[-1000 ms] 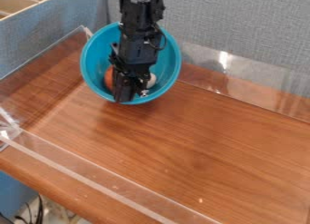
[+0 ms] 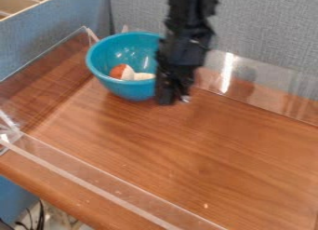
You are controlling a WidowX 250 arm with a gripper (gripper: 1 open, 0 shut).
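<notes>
My gripper [image 2: 176, 92], dark and motion-blurred, hangs at the right side of a teal bowl [image 2: 106, 53], low over the wooden surface and partly in front of the bowl. It looks shut, with nothing clearly visible between its fingers. Inside the bowl, at the back left of the surface, lie an orange object [image 2: 119, 71] and a pale, whitish object [image 2: 140, 76].
The wooden table [image 2: 187, 164] is bare across the middle, front and right. Clear plastic edging runs along its sides. A grey padded wall [image 2: 267, 33] stands behind, and a wooden box [image 2: 18, 8] sits outside at the top left.
My gripper has moved from inside the bowl out to the right of it. The bowl sits more level than a second ago, and its contents are now more visible.
</notes>
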